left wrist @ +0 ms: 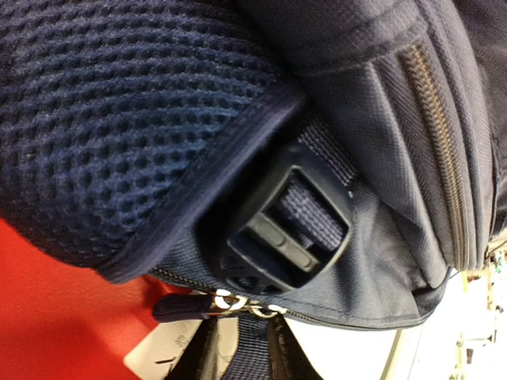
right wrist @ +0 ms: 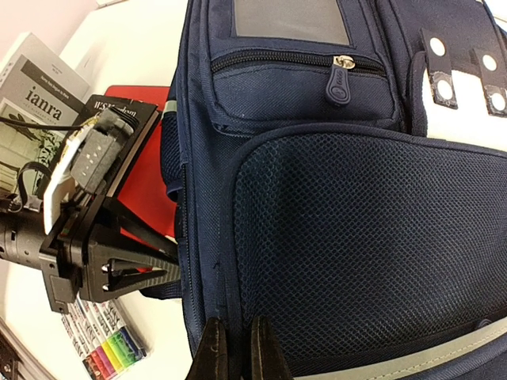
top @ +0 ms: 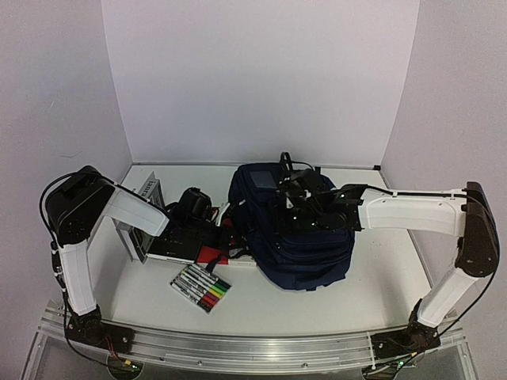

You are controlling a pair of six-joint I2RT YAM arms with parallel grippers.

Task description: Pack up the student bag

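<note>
The navy student bag (top: 305, 253) lies on the table right of centre. In the right wrist view its mesh front pocket (right wrist: 380, 245) and a zipped small pocket (right wrist: 301, 87) show. My right gripper is over the bag, its fingers closed about a dark seam ridge. At the bag's left side is my left gripper; a dark webbing strap (left wrist: 247, 336) runs between its fingers, just below a zip pull (left wrist: 182, 307) and a buckle (left wrist: 285, 229). Whether those fingers grip the strap is unclear. Colored markers (top: 200, 286) lie flat in front.
Left of the bag are a red book (right wrist: 146, 190), a black book (right wrist: 131, 127) and a grey-white book (right wrist: 40, 91) leaning upright. The left arm partly covers them. Bare table shows at the front and right.
</note>
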